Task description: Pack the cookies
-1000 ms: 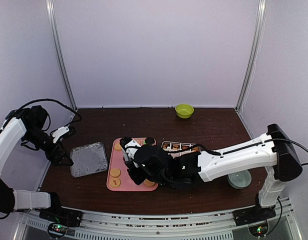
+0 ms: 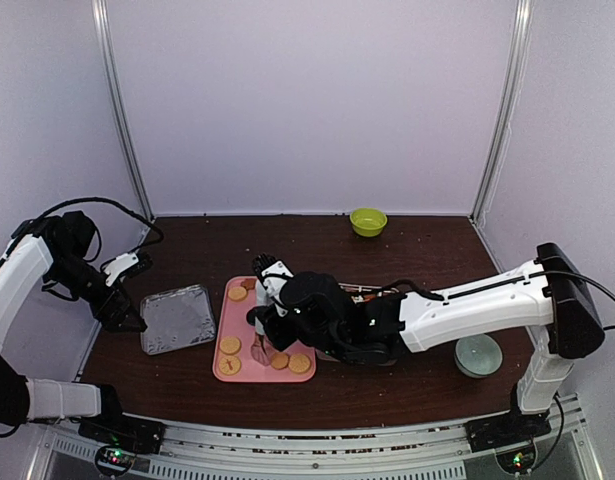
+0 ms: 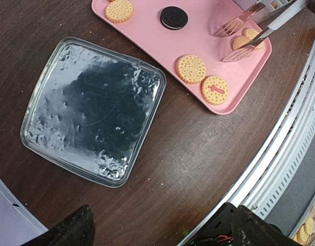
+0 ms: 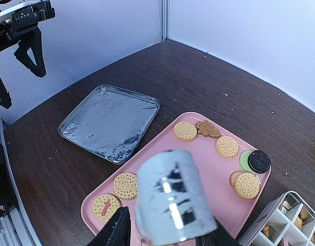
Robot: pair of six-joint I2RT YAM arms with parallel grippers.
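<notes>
A pink tray holds several cookies. At its near left corner are a round cookie and one with a red mark. A dark cookie lies farther along, and a brown leaf-shaped cookie rests near the far edge. My right gripper is open over the tray. Shiny tongs extend between its fingers, their slotted ends spread beside a pair of near cookies; contact is unclear. My left gripper stays open and empty at the left, beside the clear shiny container.
A white divided box with cookies in its compartments sits right of the tray, mostly under my right arm in the top view. A green bowl is at the back; a pale bowl is at the right. The back left table is bare.
My right arm has shifted slightly toward the back and right, covering the dark cookie and most of the divided box in the top view. The left arm is still.
</notes>
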